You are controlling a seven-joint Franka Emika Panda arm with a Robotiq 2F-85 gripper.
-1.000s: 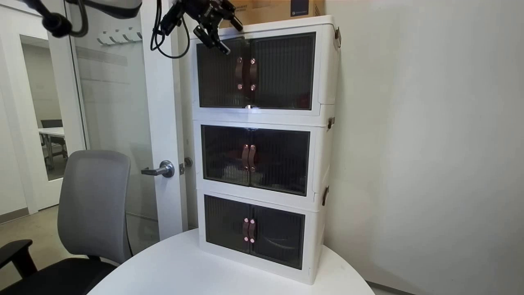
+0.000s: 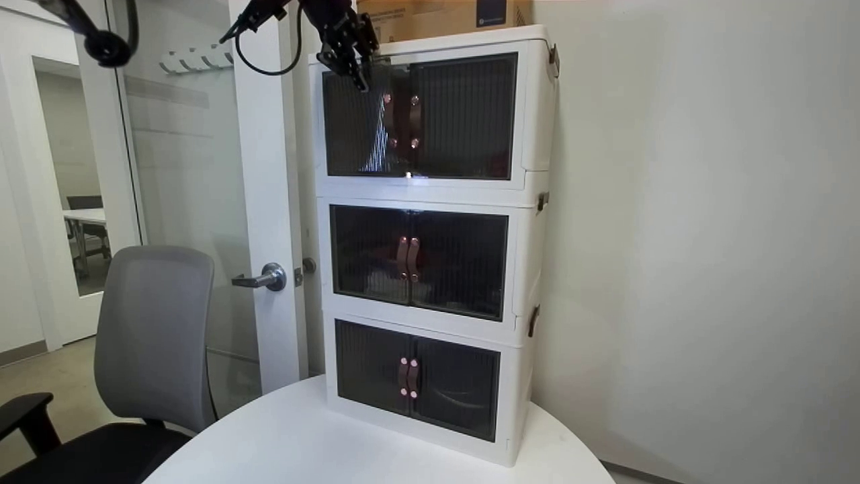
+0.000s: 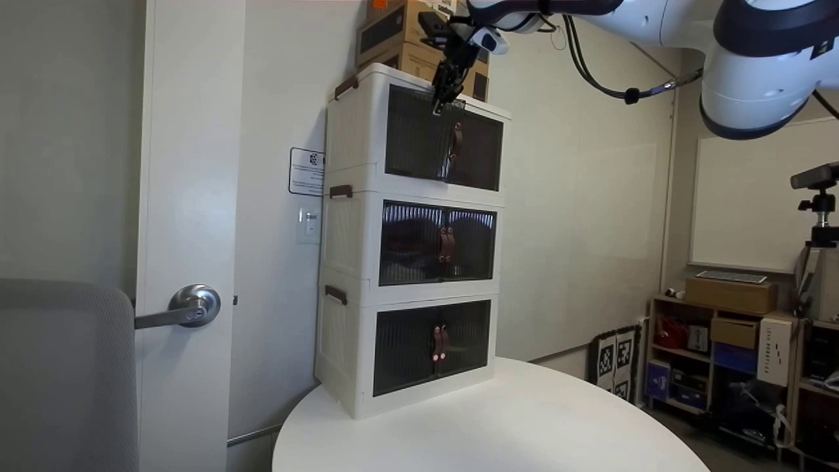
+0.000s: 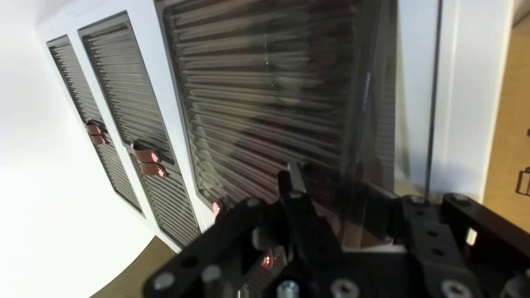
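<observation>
Three stacked white cabinet units [image 2: 322, 189] with dark ribbed doors stand on a round table. My gripper [image 2: 367, 72] is at the upper edge of the top unit's left door [image 2: 355, 133], above its brown handle [image 2: 389, 121]. That door stands slightly ajar; the top right door [image 2: 467, 121] looks closed. In the wrist view the fingers of my gripper are part open, one in front of the ribbed panel [image 4: 233, 89], the other toward the cabinet's top frame. The door's upper edge runs between them; whether they touch it I cannot tell.
Cardboard boxes [image 3: 405, 47] rest on top of the stack, close behind the gripper. A grey chair [image 2: 153, 331] and a door with a lever handle [image 2: 270, 277] are to the left. The white tabletop [image 3: 503, 432] is bare in front of the cabinets.
My gripper has turned and its fingers have come closer together at the door's top edge. The top left door has shifted slightly outward, and a bright reflection now shows on it.
</observation>
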